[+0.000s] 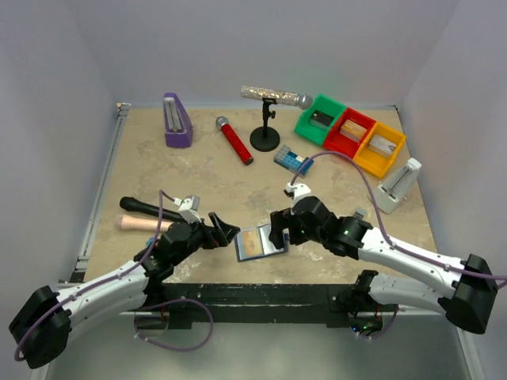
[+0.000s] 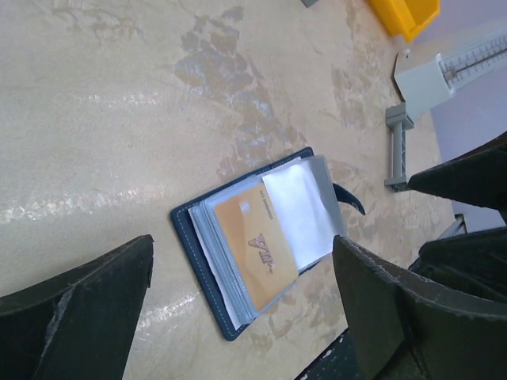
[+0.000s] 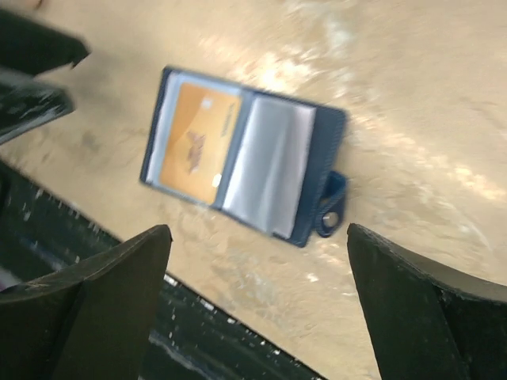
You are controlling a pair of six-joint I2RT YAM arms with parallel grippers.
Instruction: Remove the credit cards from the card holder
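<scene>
The dark blue card holder (image 1: 262, 242) lies spread flat on the table near its front edge. A tan card (image 2: 255, 241) shows in its left half, under a clear sleeve, and the other half looks pale and clear (image 3: 269, 162). A small strap loop (image 3: 331, 204) sticks out at the right side. In the top view my left gripper (image 1: 224, 229) is open just left of the holder, with nothing between its fingers. My right gripper (image 1: 277, 228) hangs open over the holder's right edge, also empty.
Behind stand a microphone on a stand (image 1: 265, 136), a red microphone (image 1: 234, 141) and a blue block (image 1: 294, 160). Coloured bins (image 1: 342, 142) sit at the back right. A dark baton (image 1: 142, 207) lies at the left. The middle of the table is free.
</scene>
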